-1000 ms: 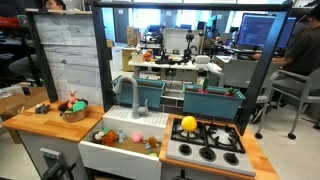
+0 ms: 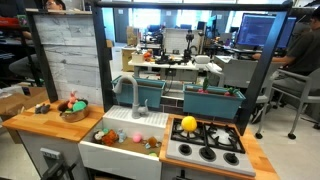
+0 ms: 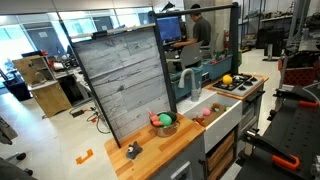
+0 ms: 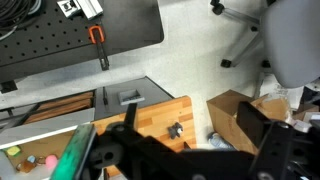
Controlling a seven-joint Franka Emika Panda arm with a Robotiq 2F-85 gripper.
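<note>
Open, with nothing between its fingers, my gripper shows along the bottom of the wrist view. Below it lie the floor and a wooden counter [image 4: 160,117] with a small dark item [image 4: 175,130] on it. In exterior view 1, a yellow round object [image 2: 189,124] rests on the stove's [image 2: 210,158] left burner area. Colourful toy pieces [image 2: 127,139] lie in the white sink [image 2: 112,161] under a grey faucet [image 2: 135,92]. A bowl [image 2: 73,115] with colourful pieces stands on the left counter. I cannot make out the gripper in either exterior view.
Blue bins [image 2: 211,104] stand behind the stove. A white plank panel [image 3: 128,83] and a dark frame rise behind the counter. The dark perforated table [image 4: 130,25] carries cables and an orange-handled clamp [image 4: 97,36]. Open cardboard boxes [image 4: 265,115] lie on the floor.
</note>
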